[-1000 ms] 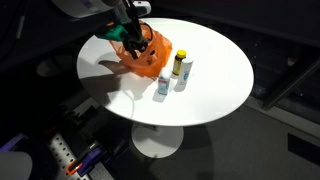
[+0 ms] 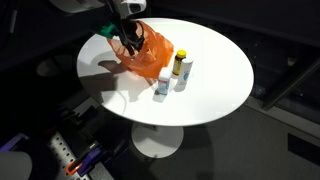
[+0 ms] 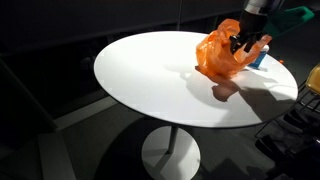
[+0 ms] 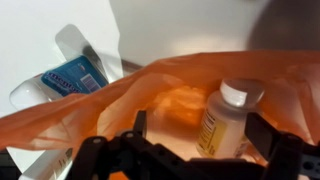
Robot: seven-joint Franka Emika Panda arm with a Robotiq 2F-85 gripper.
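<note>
An orange translucent bag [image 2: 150,52] stands open on the white round table. My gripper [image 2: 131,44] is at the bag's mouth, its fingers apart with nothing gripped between them. In the wrist view a white-capped bottle with a yellowish label [image 4: 222,125] lies inside the bag, close to the right finger [image 4: 262,136]. Outside the bag are a yellow-capped bottle [image 2: 179,62], a white bottle [image 2: 184,76] and a small pale bottle [image 2: 163,83]. A blue-labelled bottle [image 4: 75,77] shows beyond the bag's edge.
The white table [image 3: 150,70] has wide free room away from the bag. Its rounded edge drops to a dark floor. A green piece [image 3: 287,21] is on the arm above the table, and a yellow chair [image 3: 314,80] stands at the far right.
My gripper has shifted slightly left in exterior view 1. More of the orange bag's upper part now shows beside it. The bottles outside the bag have stayed in place.
</note>
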